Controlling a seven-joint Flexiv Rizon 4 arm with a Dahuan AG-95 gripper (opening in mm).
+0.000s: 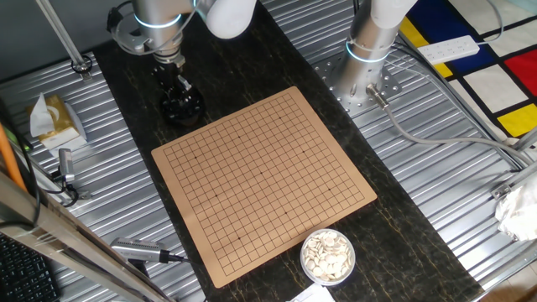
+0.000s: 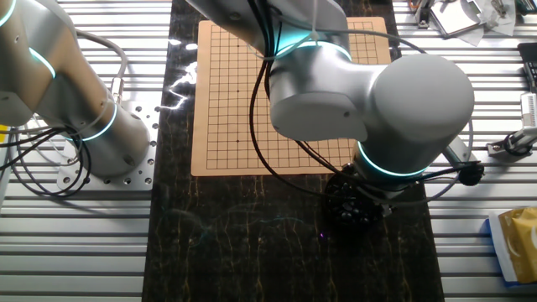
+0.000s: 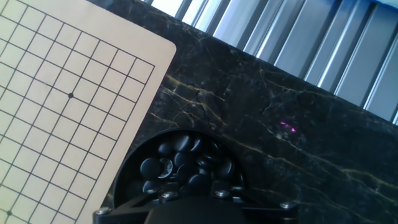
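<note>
My black gripper (image 1: pixel 179 94) points down at the round black bowl (image 1: pixel 184 114) on the dark marble-patterned tabletop. In the wrist view, glossy black stones (image 3: pixel 185 163) fill the part of the bowl that shows. The gripper's dark body covers the bowl's near side, and its fingertips cannot be made out against the stones, so whether it is open or shut is unclear. Beside the bowl lies the tan Go board (image 1: pixel 261 174), its grid bare of stones. A clear round bowl of white stones (image 1: pixel 328 257) stands off the board's opposite edge. The arm partly covers the board in the second exterior view.
My own base (image 1: pixel 361 77) is mounted right of the tabletop. Left of it are a tissue box (image 1: pixel 59 124) and metal posts. Cables hang from my arm. Around the board, the dark tabletop (image 2: pixel 235 243) has open room.
</note>
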